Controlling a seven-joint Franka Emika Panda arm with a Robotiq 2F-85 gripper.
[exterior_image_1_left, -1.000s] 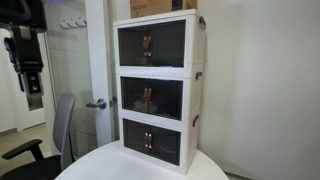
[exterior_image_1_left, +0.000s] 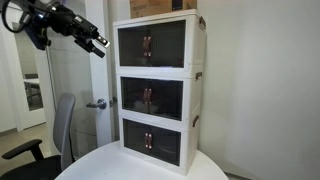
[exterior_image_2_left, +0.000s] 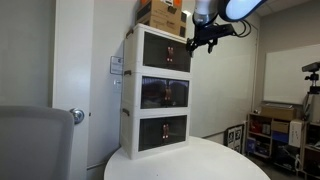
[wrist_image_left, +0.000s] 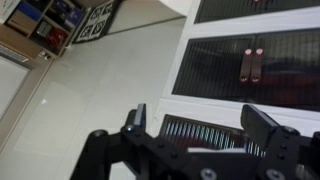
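Observation:
A white three-tier cabinet (exterior_image_1_left: 200, 100) with dark double doors stands upright on a round white table (exterior_image_2_left: 200, 165). Small brown handles meet at the middle of each tier, and all the doors look shut. In exterior view 1 my gripper (exterior_image_1_left: 102, 43) hangs left of the top tier, high above the table. The wrist view shows my gripper with its two fingers set wide apart and nothing visible between them. Beyond it are the cabinet's dark doors (wrist_image_left: 215, 65), with a pair of handles (wrist_image_left: 251, 65) in view. No contact with the cabinet shows.
Cardboard boxes (exterior_image_2_left: 165, 17) rest on top of the cabinet. A grey office chair (exterior_image_1_left: 62, 125) is by the table's left side, near a door with a lever handle (exterior_image_1_left: 98, 103). Shelves (exterior_image_2_left: 275, 135) stand along the far right. The tabletop in front of the cabinet is bare.
The cabinet, boxes and chair have stayed put.

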